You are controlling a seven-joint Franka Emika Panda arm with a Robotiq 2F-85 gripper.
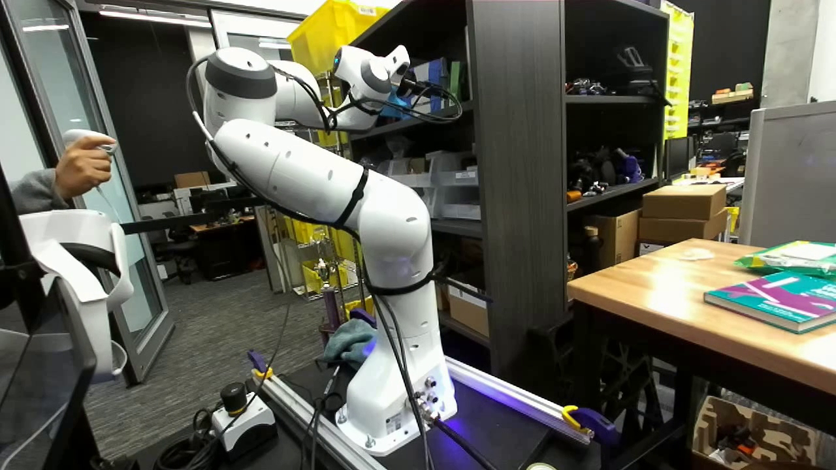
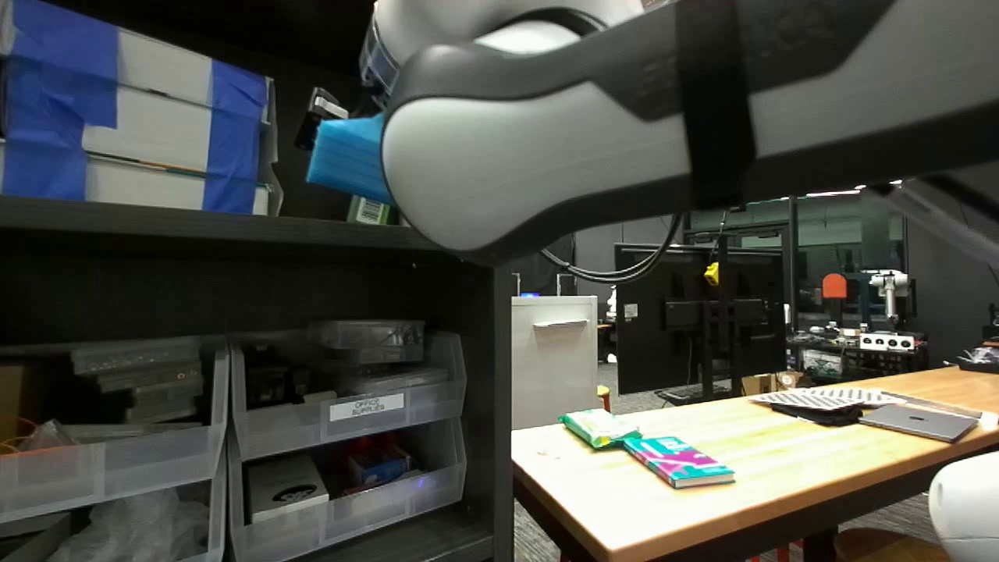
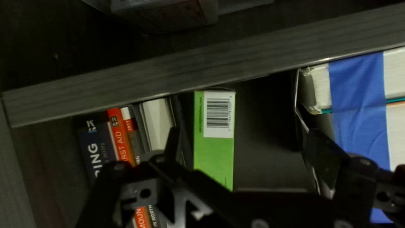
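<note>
My gripper is open in front of a bookshelf, its dark fingers spread wide in the wrist view. Between and beyond them, a green box (image 3: 214,155) with a white barcode label stands upright on the shelf. Left of that box is a row of books (image 3: 121,138) with orange and dark spines. Towards the right finger, blue-taped books (image 3: 358,110) lie stacked. In exterior view 2 the arm covers most of the gripper; a blue part (image 2: 346,159) at the arm's end shows beside the shelf.
A shelf board (image 3: 190,68) runs close along the books' ends. Clear bins (image 2: 351,412) fill the shelf below. The wooden table (image 2: 581,487) carries a teal and purple book (image 2: 679,460) and a green packet (image 2: 599,426), with bare wood around them.
</note>
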